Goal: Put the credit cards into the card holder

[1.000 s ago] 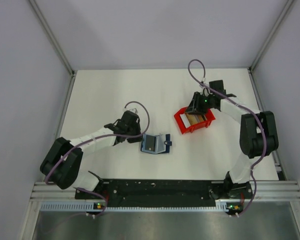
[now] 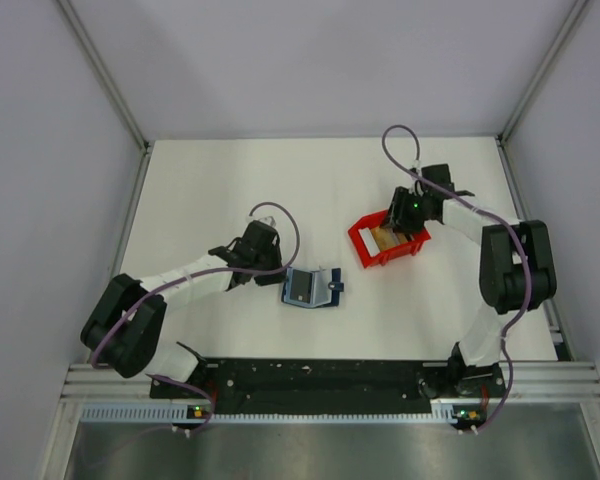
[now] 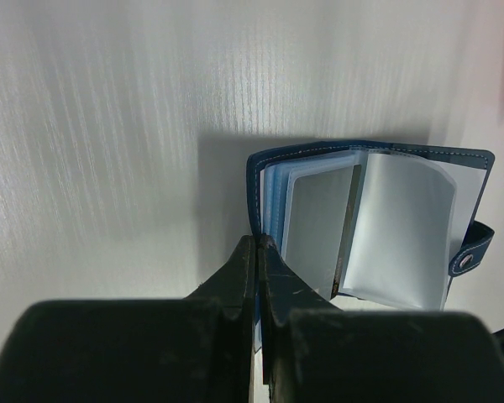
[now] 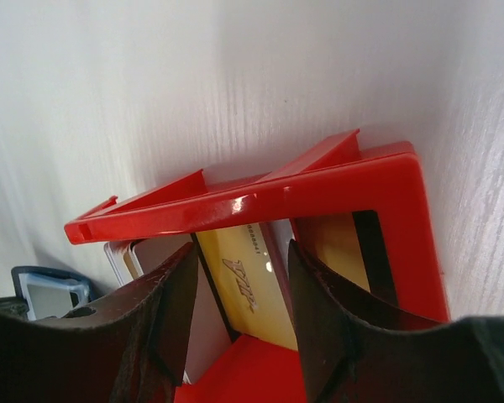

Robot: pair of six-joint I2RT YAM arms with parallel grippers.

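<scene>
The open navy card holder (image 3: 319, 227) with clear sleeves lies in the table's middle. My left gripper is shut at its left edge; whether that edge is between the fingertips is unclear. On the right, a red tray (image 2: 368, 255) holds several cards, including a gold card (image 4: 239, 273) and a silver one (image 4: 172, 302). My right gripper is down in the tray over the cards, its fingers apart on either side of the gold card; whether they touch it is unclear.
The white table (image 2: 210, 180) is clear at the back and left, and in front of the red tray. Grey walls stand at the sides and back.
My right gripper has moved slightly right and down over the red tray. The left gripper and card holder look unchanged.
</scene>
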